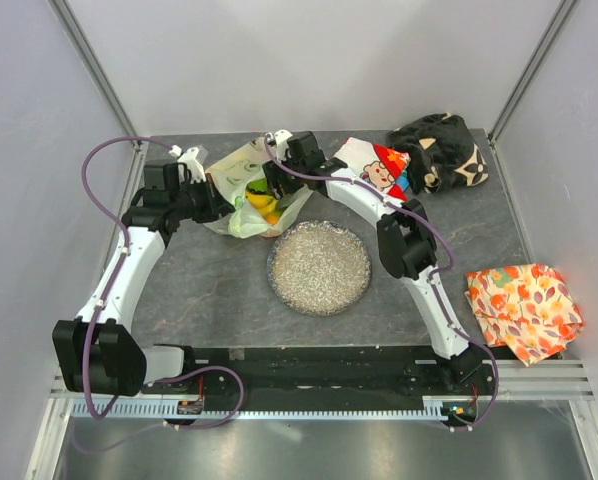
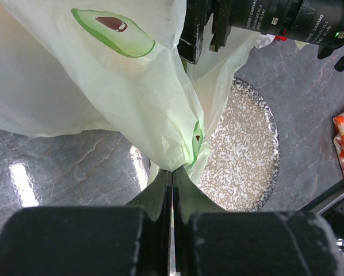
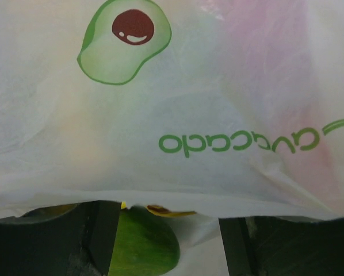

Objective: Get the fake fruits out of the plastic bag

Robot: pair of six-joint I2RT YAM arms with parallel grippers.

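Note:
The white plastic bag (image 1: 249,226) with avocado prints lies at the back centre, yellow, orange and green fake fruits (image 1: 265,205) inside. My left gripper is shut at the bag's left, its fingertips at the crumpled plastic. My right gripper (image 1: 275,178) reaches down into the bag; in the right wrist view its open fingers straddle a green fruit (image 3: 143,244), with the bag's printed film (image 3: 229,75) covering most of that view.
A speckled round plate (image 1: 319,266) lies in front of the bag. A cartoon cloth (image 1: 364,160) and dark cloth (image 1: 439,145) lie at the back right, an orange floral cloth (image 1: 524,310) at the front right. The front left is clear.

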